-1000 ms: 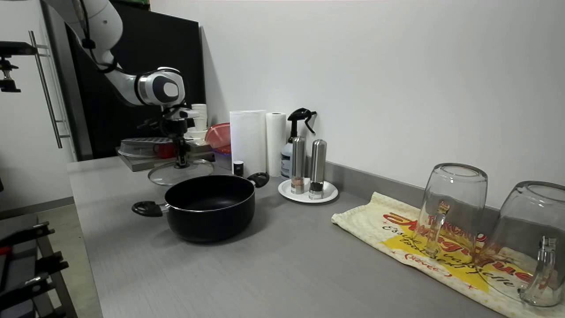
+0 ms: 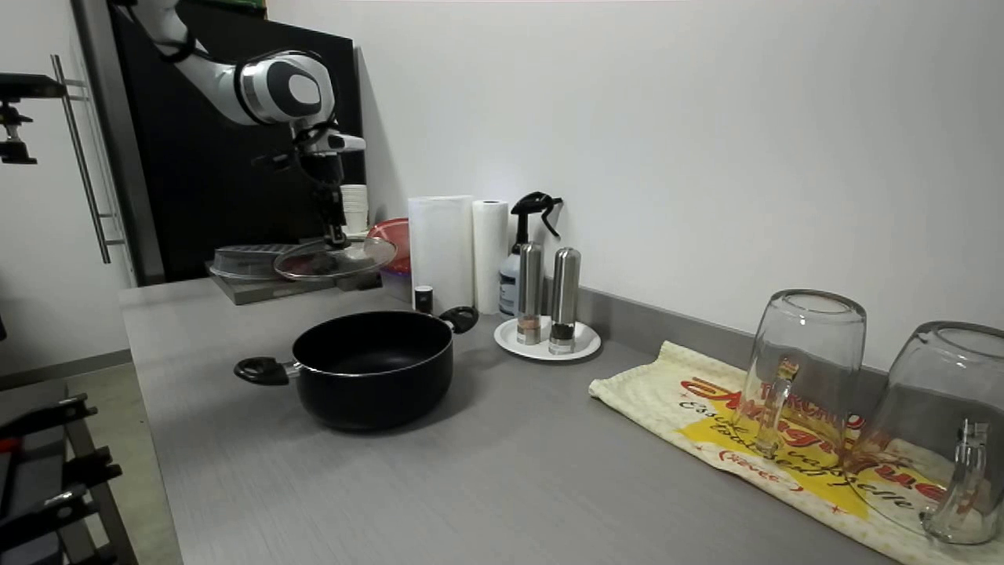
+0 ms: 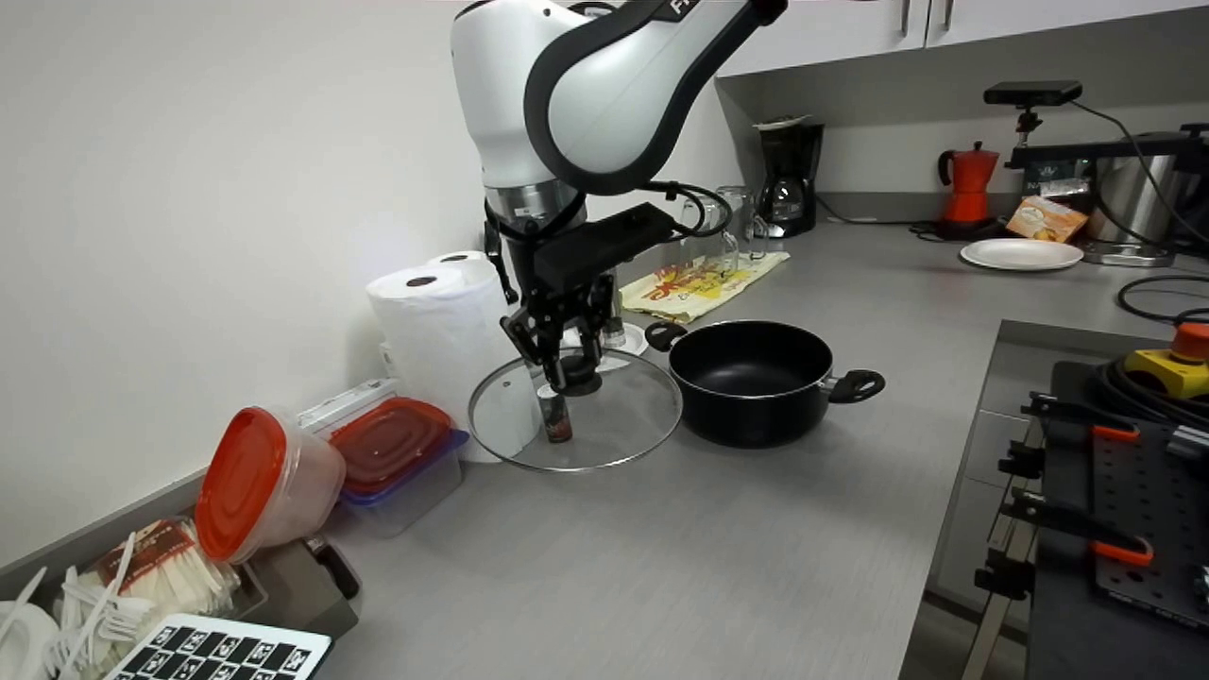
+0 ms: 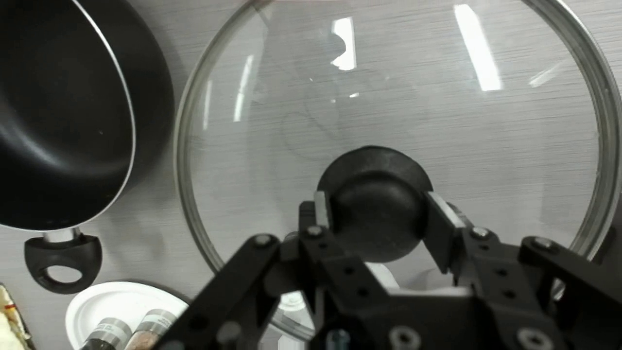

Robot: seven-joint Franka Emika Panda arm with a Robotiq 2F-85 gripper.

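Note:
My gripper is shut on the black knob (image 4: pixel 376 216) of a round glass lid (image 3: pixel 618 436) with a metal rim. In exterior view 1 the lid (image 2: pixel 306 264) hangs in the air above the counter, behind the pot and higher than its rim. A black two-handled pot (image 2: pixel 372 381) stands uncovered and empty on the counter. From the wrist, the pot (image 4: pixel 146 87) shows at the left, beside the lid's edge, with no overlap between them. The lid looks tilted slightly in exterior view 1.
Paper rolls (image 2: pixel 440 249), a spray bottle (image 2: pixel 509 282) and two mills on a white plate (image 2: pixel 508 339) line the wall. Red-lidded containers (image 3: pixel 391 448) stand near the back. Glass mugs (image 2: pixel 800 377) rest on a cloth at the right. The counter's front is clear.
The arm has risen, carrying the lid up from low over the counter and slightly toward the wall. The pot has not moved.

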